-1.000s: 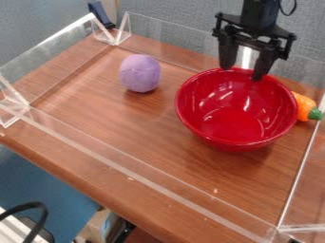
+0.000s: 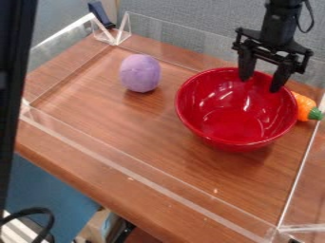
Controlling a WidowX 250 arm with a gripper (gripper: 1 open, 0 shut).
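My black gripper [image 2: 261,74] hangs over the back part of a red bowl [image 2: 226,123], its two fingers spread apart and pointing down, with nothing visible between them. The bowl looks empty and stands on the right side of the wooden table. A purple ball [image 2: 140,72] rests at the back left, apart from the bowl. An orange carrot [image 2: 302,106] with a green end lies just right of the bowl, partly behind it.
Low clear walls [image 2: 191,35] border the wooden table [image 2: 127,142]. The left and front parts of the table are otherwise bare. A dark vertical edge fills the far left of the view.
My gripper has moved slightly right and lower over the bowl. The bowl, ball and carrot look unmoved.
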